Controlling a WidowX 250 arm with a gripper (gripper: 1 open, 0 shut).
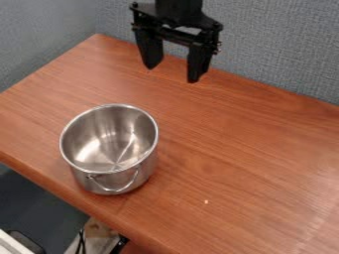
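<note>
My black gripper (pixel 173 62) hangs at the top centre of the camera view, its two fingers wide apart with nothing between them. It is above the far part of the wooden table (pixel 245 169). A shiny steel pot (pixel 106 149) with a handle stands at the table's near left, well apart from the gripper.
A grey speckled wall (pixel 279 45) runs behind the table. The table's left edge drops to a dark gap with some small items at the bottom left. The middle and right of the table are clear.
</note>
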